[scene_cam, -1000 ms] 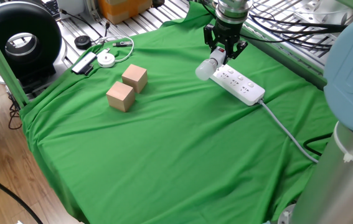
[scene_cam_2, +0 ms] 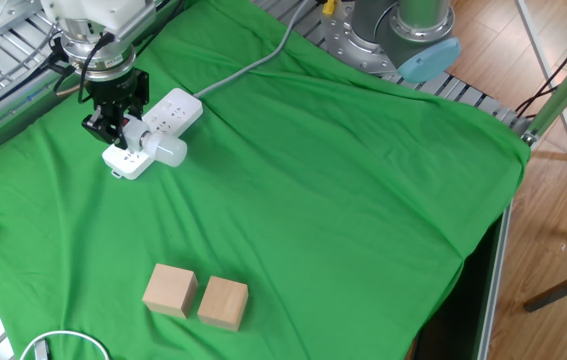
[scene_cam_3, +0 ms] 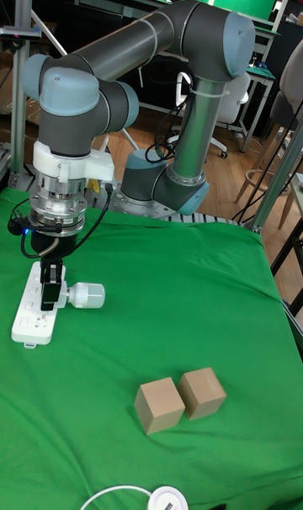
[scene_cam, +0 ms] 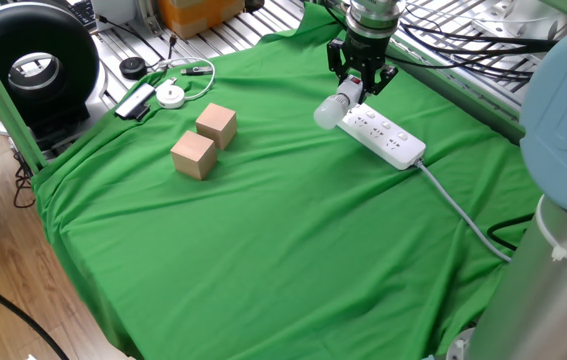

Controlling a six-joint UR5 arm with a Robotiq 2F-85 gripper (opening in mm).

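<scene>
A white bulb (scene_cam: 332,111) on a white holder (scene_cam: 349,92) with a red part on top sits at one end of the white power strip (scene_cam: 391,142). The bulb points sideways, out over the green cloth. My black gripper (scene_cam: 357,86) reaches down to the holder, its fingers (scene_cam: 377,80) close around it. In exterior view 2, the gripper (scene_cam_2: 123,128) stands over the strip (scene_cam_2: 170,115), with the bulb (scene_cam_2: 170,150) sticking out beside it. A dark finger (scene_cam_3: 51,290) hides part of the holder in exterior view 3. Whether the pads press on the holder, I cannot make out.
Two wooden cubes (scene_cam: 195,155) (scene_cam: 217,125) lie close together on the cloth. A white cable with a round puck (scene_cam: 170,96) lies near the edge. From the strip, a grey cord (scene_cam: 461,215) runs toward the arm's base. Much of the cloth (scene_cam: 263,260) is clear.
</scene>
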